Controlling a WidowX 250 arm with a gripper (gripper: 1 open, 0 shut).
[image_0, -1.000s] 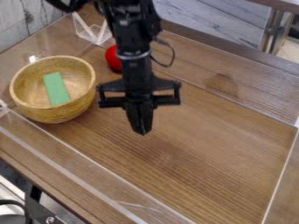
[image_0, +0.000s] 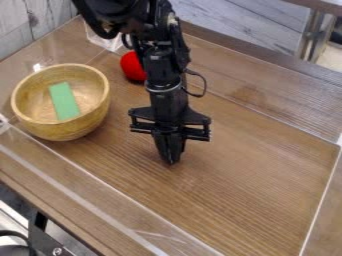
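Note:
My gripper (image_0: 170, 140) hangs from the black arm in the middle of the table (image_0: 241, 190), pointing down close above the bare wood; whether its fingers are open or shut is hard to tell. A pale wooden bowl (image_0: 80, 120) holding a green block (image_0: 64, 102) sits to its left. Behind the arm, at the upper left, lies a red object (image_0: 132, 65), partly hidden by the arm.
A white item (image_0: 104, 30) stands at the back left near the wall. The right and front of the table are clear. A dark round object (image_0: 14, 245) shows at the lower left corner.
The gripper has moved back from the camera and looks smaller and narrower than a second ago. The bowl, the green block and the red object stay in place.

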